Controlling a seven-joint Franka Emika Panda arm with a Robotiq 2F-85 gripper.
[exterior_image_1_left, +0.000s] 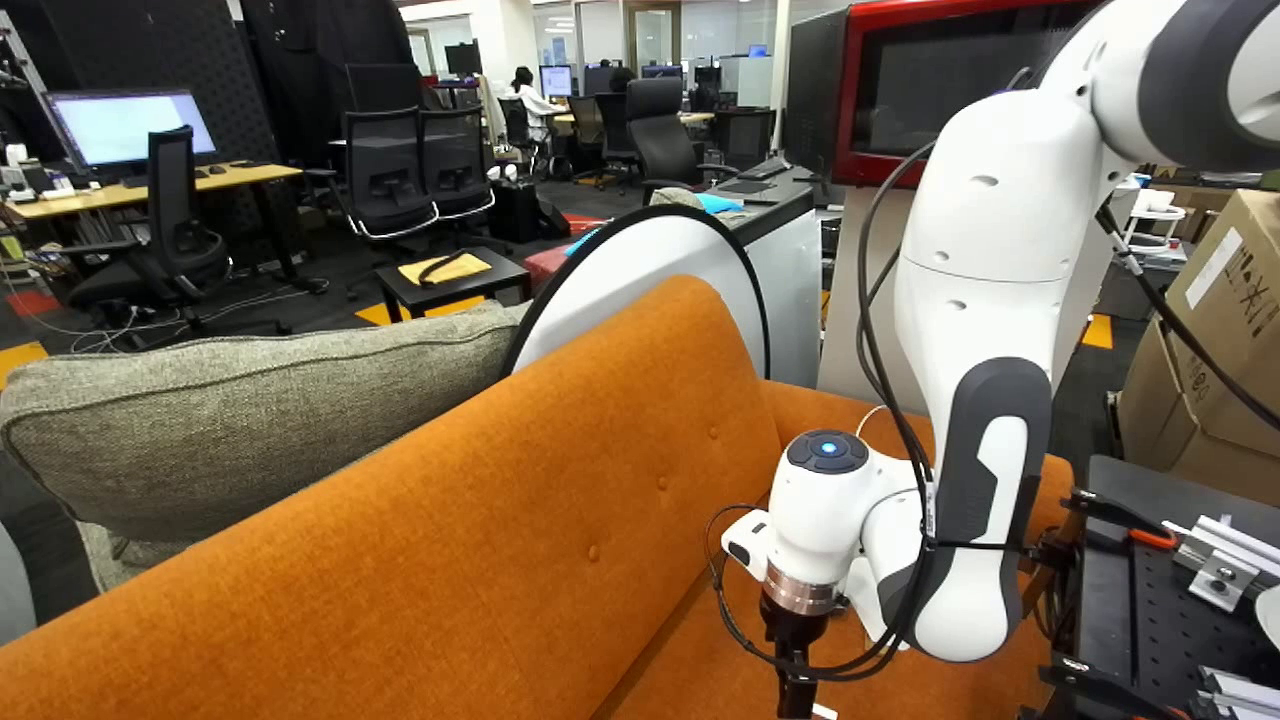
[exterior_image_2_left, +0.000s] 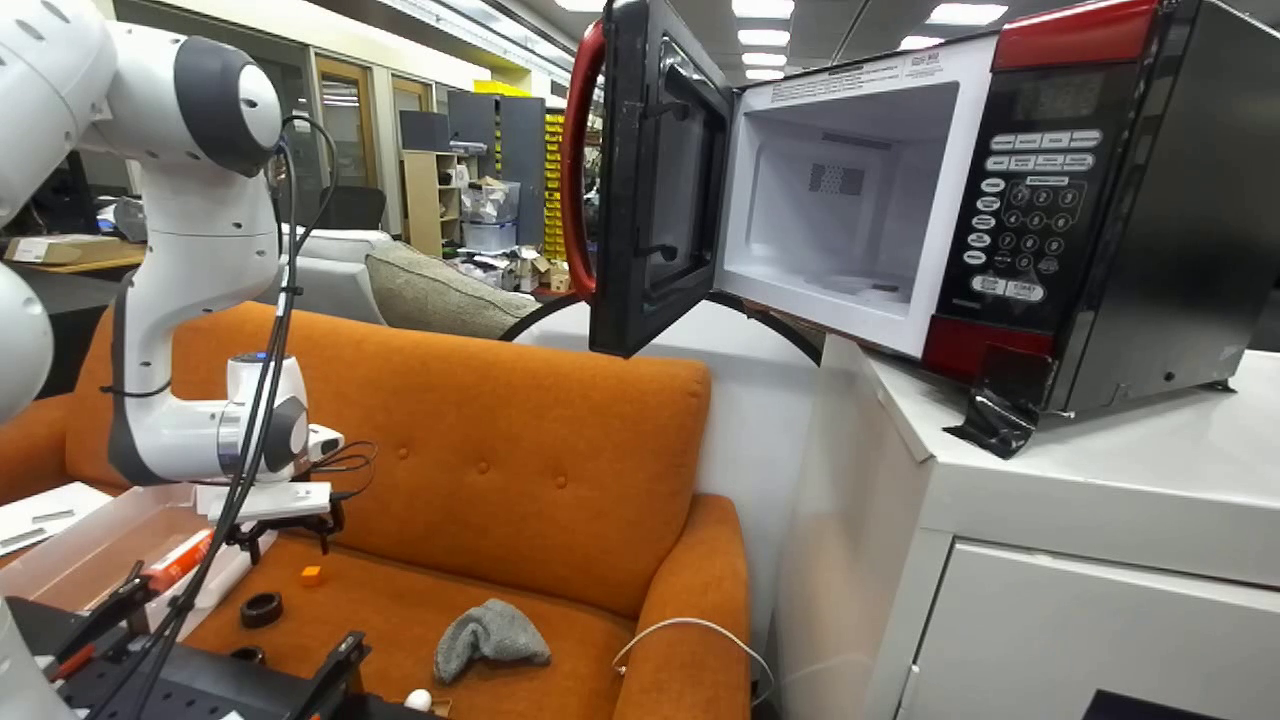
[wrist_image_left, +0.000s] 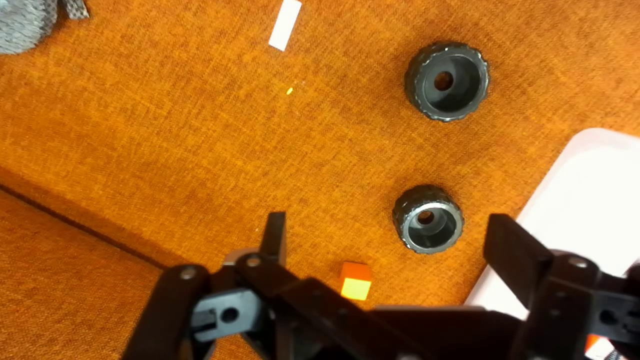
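Note:
My gripper is open above the orange sofa seat, its dark fingers wide apart and nothing held between them. In the wrist view a small orange cube lies between the fingers, low in the picture. A black ribbed wheel rests close to the right finger, with a larger black wheel farther up. Seen from the second exterior view, the gripper hangs over the seat near the orange cube and a black wheel. In the first exterior view its fingertips are cut off at the bottom edge.
A pale plastic bin sits at the sofa's left, its rim close to my right finger. A grey cloth lies on the seat. The microwave stands on a white cabinet, door open. The sofa backrest rises beside the arm.

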